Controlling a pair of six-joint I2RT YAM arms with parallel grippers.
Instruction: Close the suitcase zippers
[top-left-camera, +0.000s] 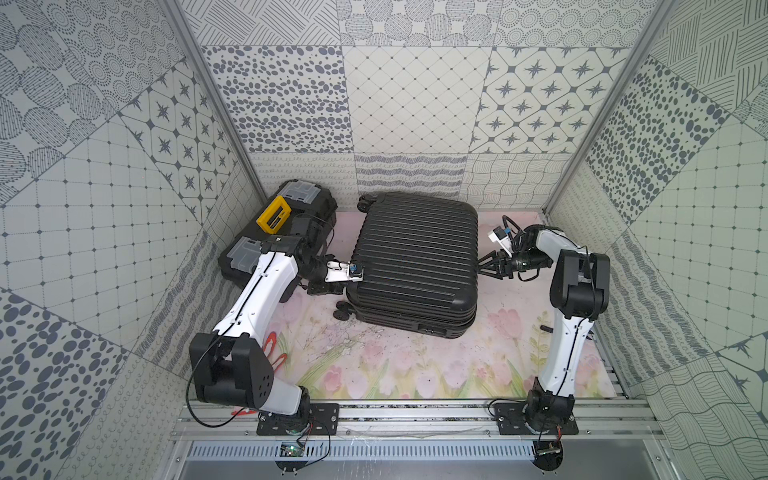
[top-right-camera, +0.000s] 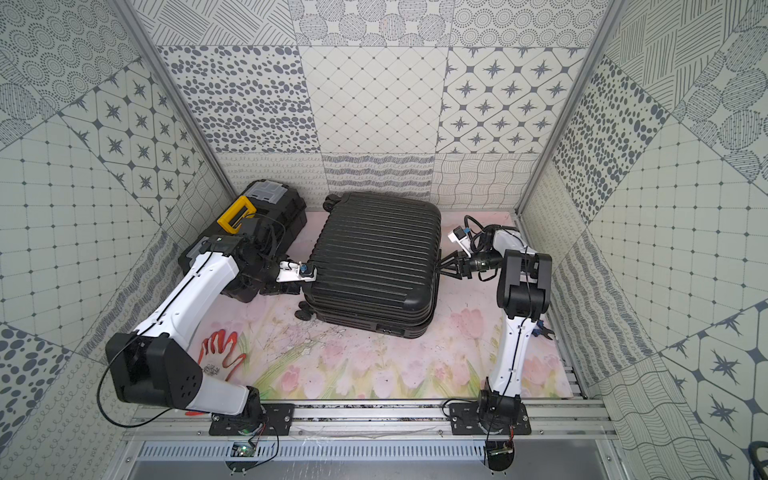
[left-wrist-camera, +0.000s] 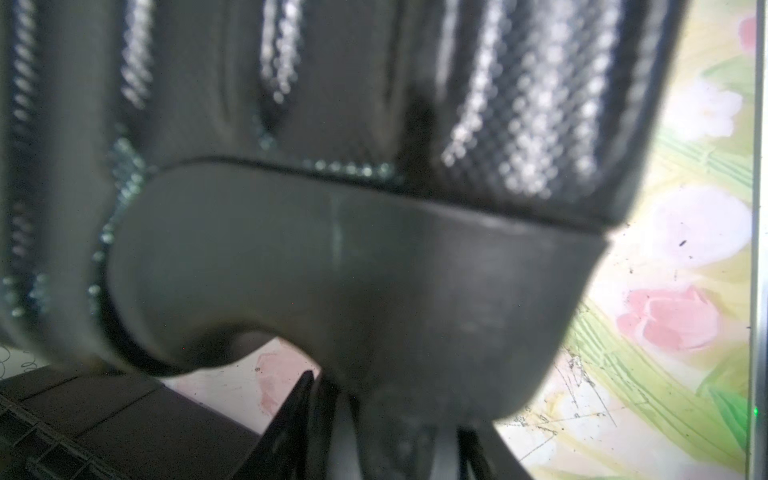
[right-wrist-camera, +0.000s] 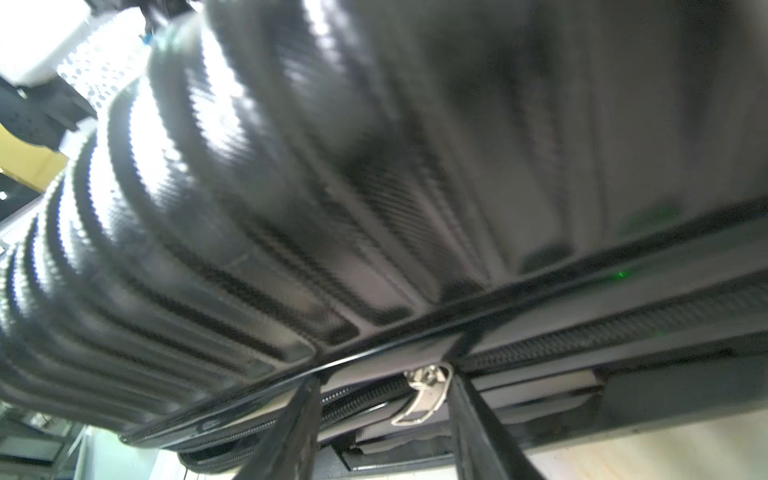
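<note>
The black ribbed suitcase (top-left-camera: 412, 248) lies flat mid-table. My left gripper is at its left side near the front corner, shut on the dark plastic wheel housing (left-wrist-camera: 352, 280), with the grip itself partly out of the left wrist view. At the right side my right gripper stands part open, its fingertips either side of a silver zipper pull (right-wrist-camera: 424, 396) on the zipper track (right-wrist-camera: 608, 320). I cannot tell whether they touch the pull.
A black toolbox with a yellow handle (top-left-camera: 273, 214) stands behind my left arm at the left. Red tool-like items (top-right-camera: 228, 352) lie at the front left, small dark items (top-right-camera: 542, 328) at the right edge. The front table strip is mostly clear.
</note>
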